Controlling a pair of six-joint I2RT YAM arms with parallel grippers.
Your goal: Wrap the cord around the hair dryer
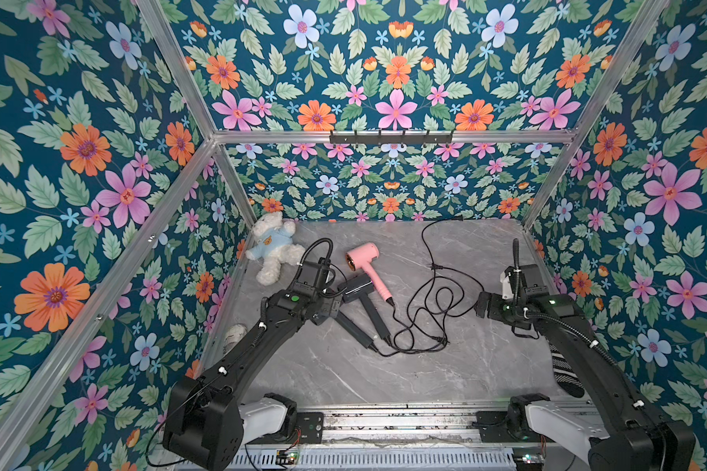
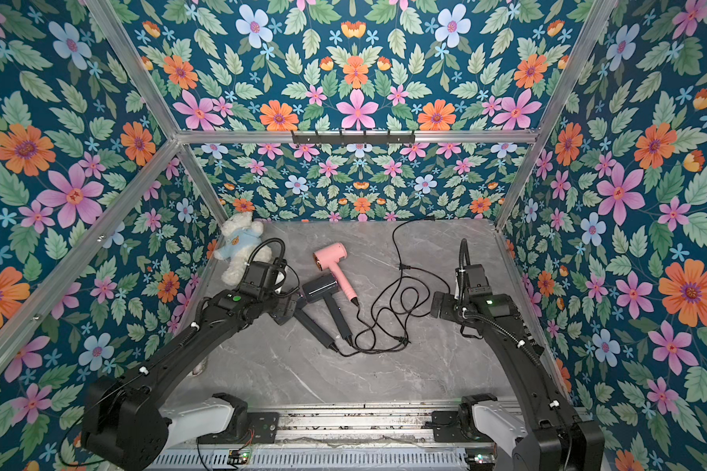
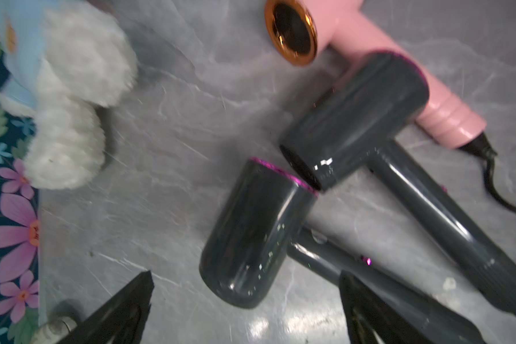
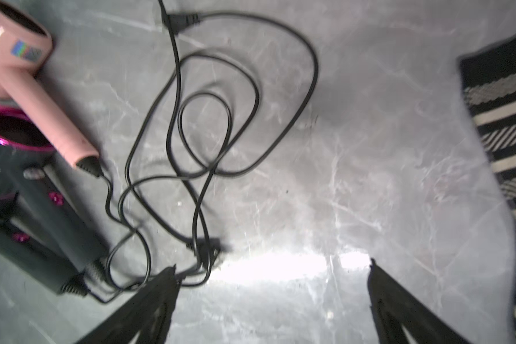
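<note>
Three hair dryers lie on the grey table: a pink dryer (image 1: 369,269), a dark grey dryer (image 1: 363,294) beside it, and a second dark dryer (image 3: 258,235) at the left. In the left wrist view the two dark heads lie against each other. Black cords (image 4: 243,123) lie in loose, crossing loops right of the handles, apart from the dryers' bodies. Above the second dark dryer hangs my left gripper, its fingers wide apart and empty. My right gripper stands open right of the cord loops, over bare table. From above, the left arm partly hides the second dryer.
A white teddy bear (image 1: 273,245) in a blue shirt sits at the back left. A black-and-white striped cloth (image 4: 513,172) lies at the right edge. Small pale footwear or a toy (image 1: 234,336), hard to identify, rests at the left edge. The table's front middle is clear.
</note>
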